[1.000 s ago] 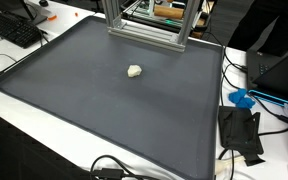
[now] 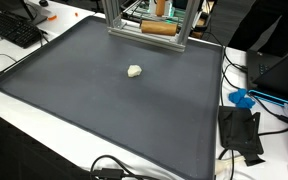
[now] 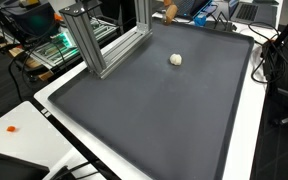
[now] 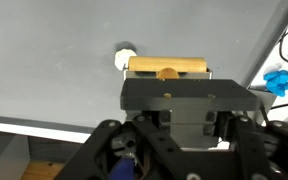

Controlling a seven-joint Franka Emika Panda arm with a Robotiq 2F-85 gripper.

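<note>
A light wooden, roller-like piece lies crosswise ahead of my gripper in the wrist view. An orange-brown upright part rises from its middle into the dark fingers, which are shut on it; the grip itself is mostly hidden. In exterior view 1 the wooden piece shows at the top edge, with the upright part above it. Only a bit of the brown piece appears at the top of exterior view 2. A small crumpled white lump rests on the grey table mat.
An aluminium frame stands at the mat's far edge. Blue crumpled material and a black object lie to the right, among cables. Most of the mat is bare around the white lump.
In exterior view 1 the wooden piece has come lower in the picture and slightly left, toward the mat. The white lump has stayed put.
</note>
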